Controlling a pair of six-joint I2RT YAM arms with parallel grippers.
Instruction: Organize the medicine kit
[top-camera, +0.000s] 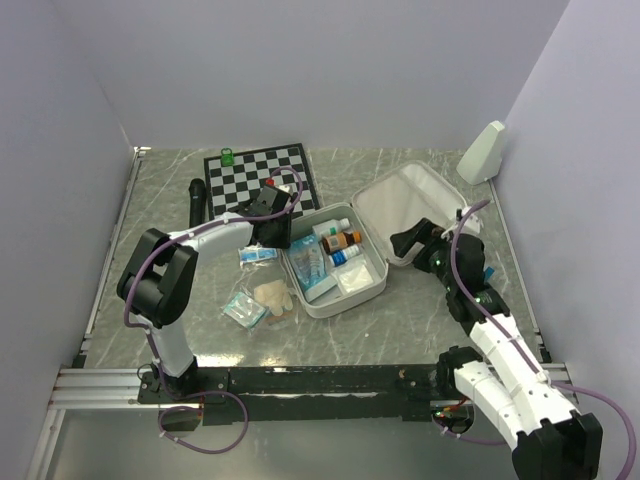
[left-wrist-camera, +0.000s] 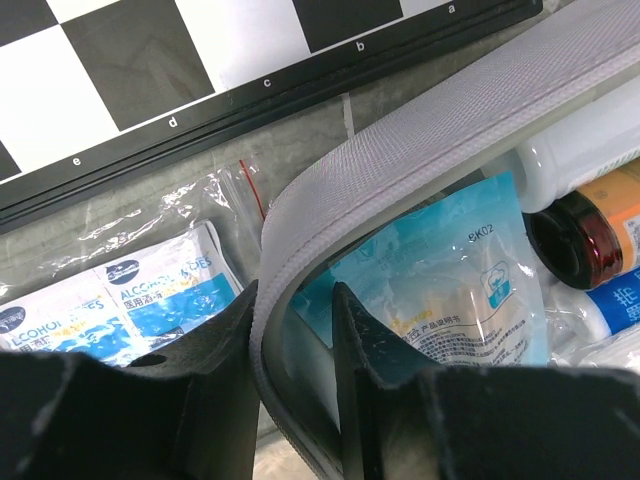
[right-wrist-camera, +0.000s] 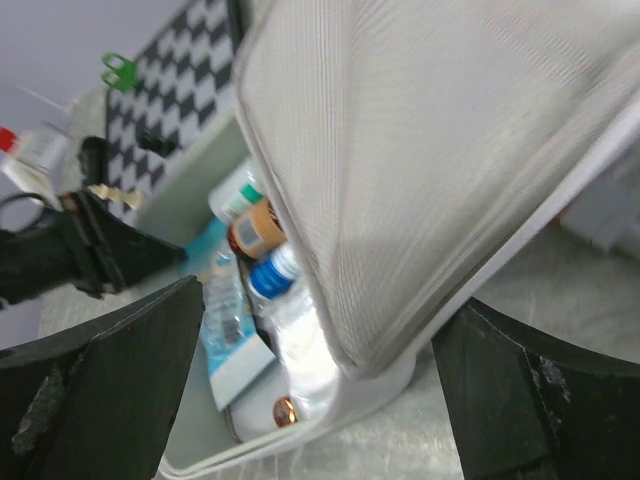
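The open kit box (top-camera: 334, 303) holds a white bottle, brown bottle (top-camera: 339, 241), blue-labelled bottle (top-camera: 343, 256), blue pouch (left-wrist-camera: 450, 280) and white packets. My left gripper is shut on the box's left wall. My right gripper (top-camera: 412, 233) is at the lid (top-camera: 392, 197), which is raised; in the right wrist view the lid (right-wrist-camera: 390, 150) lies between its open-spread fingers. Left of the box lie alcohol pad packets (left-wrist-camera: 120, 300), a bagged packet (top-camera: 243, 308) and a glove (top-camera: 273, 295).
A chessboard (top-camera: 240, 178) with small items lies behind the box, a black cylinder (top-camera: 197, 203) at its left. A white object (top-camera: 483, 152) stands at the back right. The front of the table is mostly clear.
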